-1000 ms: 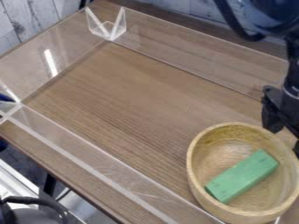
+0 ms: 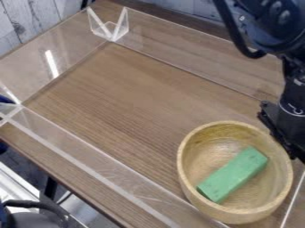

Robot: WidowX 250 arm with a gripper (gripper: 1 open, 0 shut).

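Note:
A light wooden bowl point(image 2: 195, 154) with a green rectangular block point(image 2: 233, 173) lying inside it sits at the lower right of the table. My dark gripper point(image 2: 286, 126) is at the right edge, just beside the bowl's upper right rim and partly cut off by the frame. I cannot see clearly what, if anything, is between its fingers.
The wooden table point(image 2: 119, 102) is clear across its middle and left, with transparent walls along its edges. A clear plastic piece point(image 2: 109, 27) stands at the top left. Dark cables and equipment point(image 2: 30, 215) lie at the lower left.
The bowl, with the block in it, has shifted left and slightly up. My gripper and arm have moved down and a little left.

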